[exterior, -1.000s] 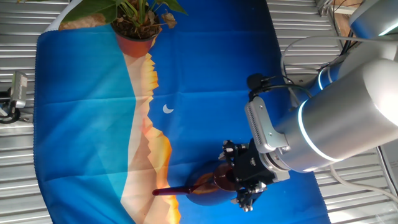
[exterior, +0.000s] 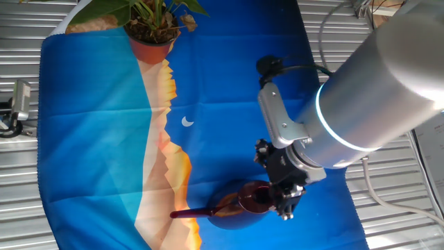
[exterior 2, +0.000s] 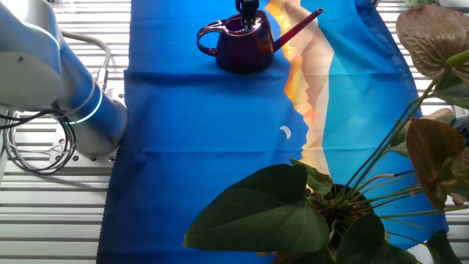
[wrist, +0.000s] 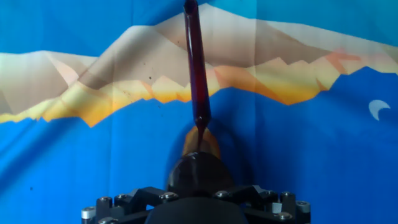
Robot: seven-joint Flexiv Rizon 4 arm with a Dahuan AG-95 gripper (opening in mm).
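A glossy dark-red watering can (exterior 2: 245, 53) stands upright on the printed cloth, its handle to the left and its long spout to the right in exterior view 2. My gripper (exterior 2: 249, 23) points down at the can's open top, its tips close to or inside the opening. From exterior view 1, the gripper (exterior: 279, 182) overlaps the handle side of the can (exterior: 239, 212), hiding the handle. Ahead of the gripper in the wrist view, the spout (wrist: 197, 68) runs away. The finger linkages spread to both sides there, but the fingertips are hidden, so their grip cannot be judged.
A potted plant (exterior: 150, 50) with broad leaves occupies the cloth's far end in exterior view 1. Between plant and can, the blue cloth (exterior: 222, 90) is bare. Slatted metal table (exterior: 21, 160) surrounds the cloth.
The wrist has leaned left in exterior view 1, and the gripper has shifted slightly right and up there. The watering can and the plant have stayed in place.
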